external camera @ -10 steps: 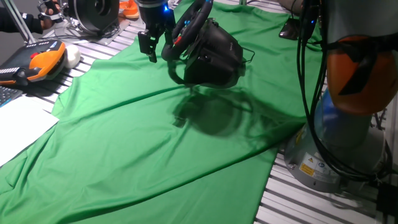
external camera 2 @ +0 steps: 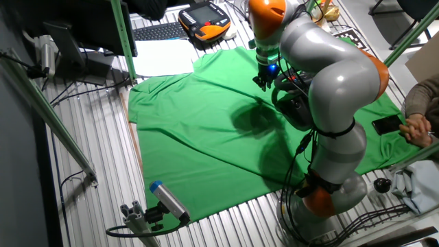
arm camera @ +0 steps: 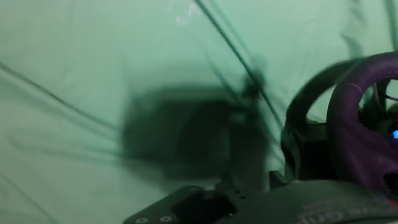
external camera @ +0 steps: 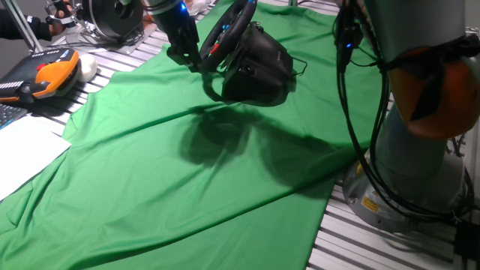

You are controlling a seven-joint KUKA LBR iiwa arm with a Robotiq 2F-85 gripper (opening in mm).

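A black steering wheel [external camera: 227, 36] with its bulky housing [external camera: 259, 71] is at the back of the green cloth. My gripper [external camera: 190, 64] hangs tilted beside the wheel's left side in exterior view 1, its tips close to the lower rim; whether they touch it I cannot tell. From exterior view 2, the gripper [external camera 2: 263, 82] appears just left of the partly hidden steering wheel [external camera 2: 293, 106]. In the wrist view, the steering wheel [arm camera: 351, 118] fills the right edge, while dark gripper parts show along the bottom. Whether the gripper is open or shut is unclear.
The green cloth [external camera: 142, 165] is largely bare, with folds and my arm's shadow on it. An orange-and-black teach pendant [external camera 2: 204, 24] and white paper [external camera 2: 164, 57] lie beyond its edge. A phone [external camera 2: 387, 124] and a person's hands [external camera 2: 416, 129] are at the right.
My gripper has tilted, its wrist shifting left while its tips moved slightly right toward the wheel's lower rim. The arm's shadow has shifted left. The steering wheel has stayed put.
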